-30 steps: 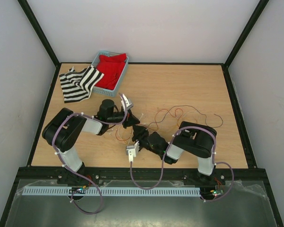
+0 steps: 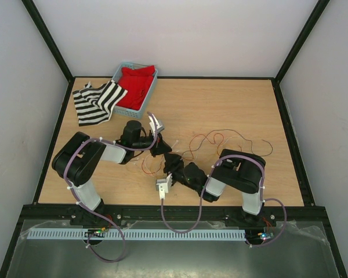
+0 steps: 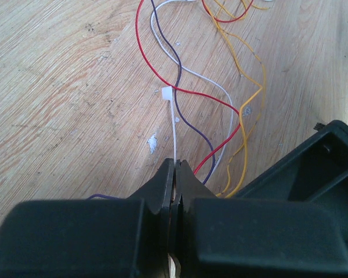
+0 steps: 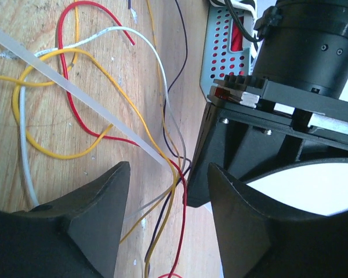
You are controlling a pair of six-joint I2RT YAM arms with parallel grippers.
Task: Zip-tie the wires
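Observation:
A thin white zip tie [image 3: 173, 121] rises from my left gripper, which is shut on it; its square head [image 3: 167, 93] lies beside the wires. Red, white, dark blue and yellow wires [image 3: 178, 66] run loosely past it. In the right wrist view, the tie's pale strap [image 4: 81, 92] slants down to the bundled wires [image 4: 175, 174], close to the left gripper's dark fingers [image 4: 200, 174]. My right gripper is open, with the wires visible in the gap between its fingers. From above, both grippers meet near mid-table, hiding the crossing.
Loose wire ends [image 2: 232, 132] spread across the table to the right. A blue basket [image 2: 146, 103] holding red cloth and a striped cloth [image 2: 96, 104] lie at the back left. The table's back right is bare. Both arms stand very close together.
My right gripper has shifted slightly, toward the right in the top view. The left arm looks almost unmoved.

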